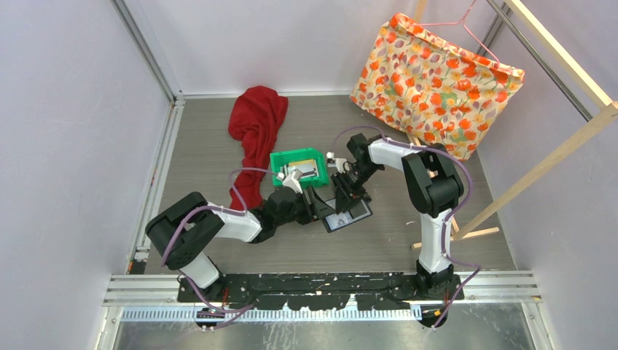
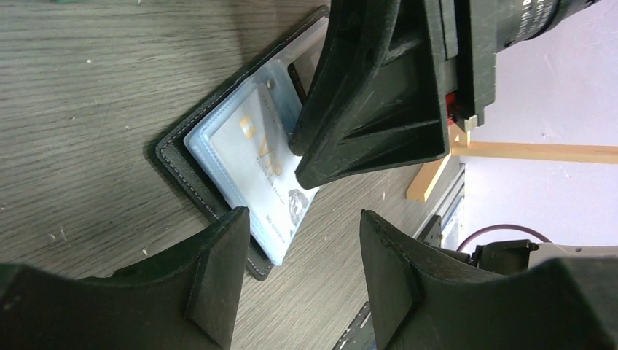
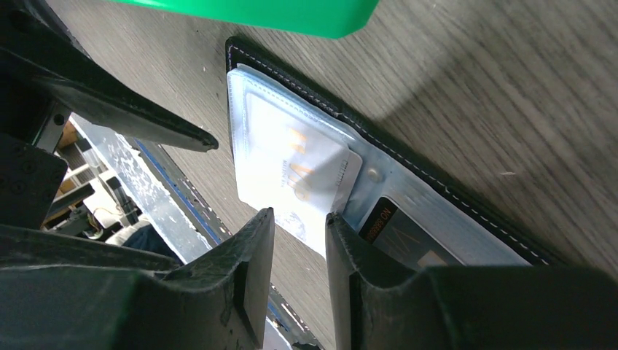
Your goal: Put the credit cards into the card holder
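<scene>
The open card holder (image 1: 332, 224) lies flat on the table between both grippers, black with clear pockets. A white card with yellow print lies in its left pocket; in the right wrist view the end of this white card (image 3: 348, 171) reaches close to the snap. A dark card (image 3: 408, 237) sits in the other half. My left gripper is open at the holder's left end, nothing between its fingers. Over the white card's inner end, my right gripper stands part open, with no card visibly gripped.
A green tray (image 1: 275, 162) with some cards in it stands just behind the holder. A red cloth (image 1: 256, 124) lies at the back left. Patterned fabric (image 1: 437, 80) hangs at the back right on a wooden frame (image 1: 536, 169). The table's front is clear.
</scene>
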